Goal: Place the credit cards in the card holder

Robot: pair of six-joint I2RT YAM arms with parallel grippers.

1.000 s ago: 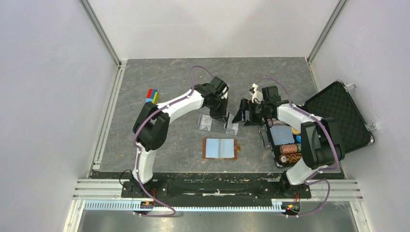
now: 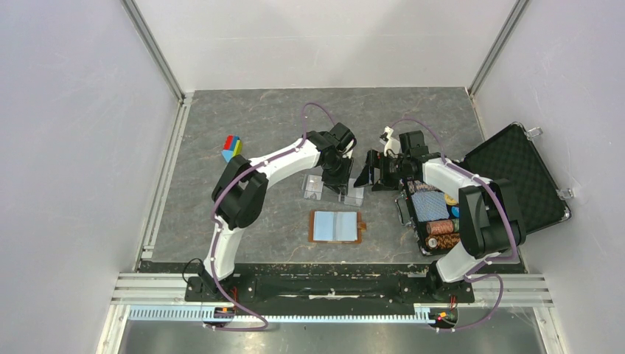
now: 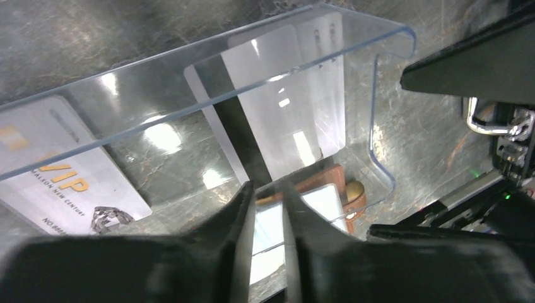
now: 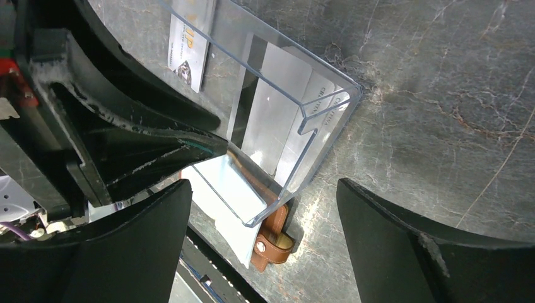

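Note:
A clear plastic box (image 3: 372, 107) lies on the table below both grippers. In it, at one end, is a white card with gold VIP lettering (image 3: 69, 170); toward the other end, white cards (image 3: 277, 101) overlap, one with a black stripe. My left gripper is over the box's near side, its fingers (image 4: 195, 142) slightly apart with nothing visible between them. Wide open and empty, my right gripper faces the box's right end. The brown card holder (image 2: 360, 226) lies open in front, showing pale sleeves.
An open black case (image 2: 519, 173) with rolls and patterned items stands at the right, near the right arm. A coloured block (image 2: 231, 145) sits at the far left. Bare table surrounds the card holder.
My left gripper has moved slightly to the right over the box, covering more of the cards in the top view. The right arm and card holder have stayed put.

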